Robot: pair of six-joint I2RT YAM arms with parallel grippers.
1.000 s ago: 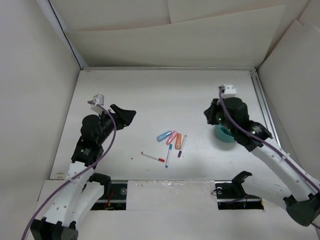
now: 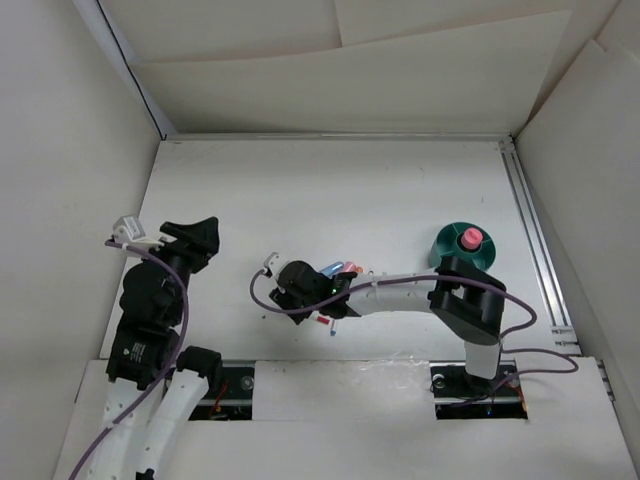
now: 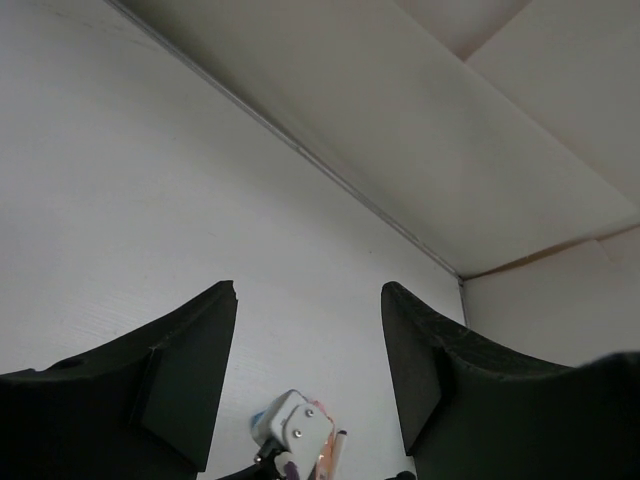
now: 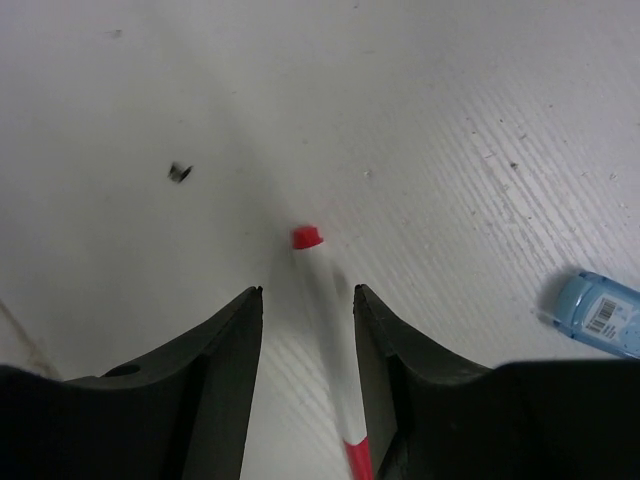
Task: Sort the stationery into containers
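My right gripper (image 2: 285, 305) is low over the loose stationery, open, with a white red-capped marker (image 4: 322, 300) lying below its fingertips in the right wrist view. A blue item (image 4: 600, 312) with a barcode lies to the right of it. The top view shows blue and pink items (image 2: 351, 267) partly hidden behind the right arm. My left gripper (image 2: 200, 238) is raised at the left, open, with nothing between its fingers. A green round container (image 2: 448, 240) with a pink item (image 2: 472, 238) in it stands at the right.
The back and middle-left of the white table (image 2: 320, 185) are clear. Padded walls and metal rails border it at the back and sides.
My right gripper has swung left and toward the front, from beside the green container to over the markers. My left gripper has drawn back to the left.
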